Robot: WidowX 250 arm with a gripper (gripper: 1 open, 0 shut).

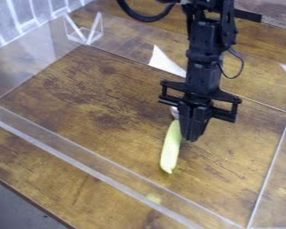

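Observation:
A pale yellow-green elongated object [171, 150] lies on the wooden surface, its lower end toward the front. My black gripper [191, 131] points down just right of its upper end, fingers shut with nothing visible between them. Part of a small whitish thing [174, 114] shows behind the gripper, partly hidden.
The wooden table [79, 94] is enclosed by low clear plastic walls [97, 156]. Free wood lies to the left and right of the gripper. A white folded piece [164, 62] is at the back, behind the arm.

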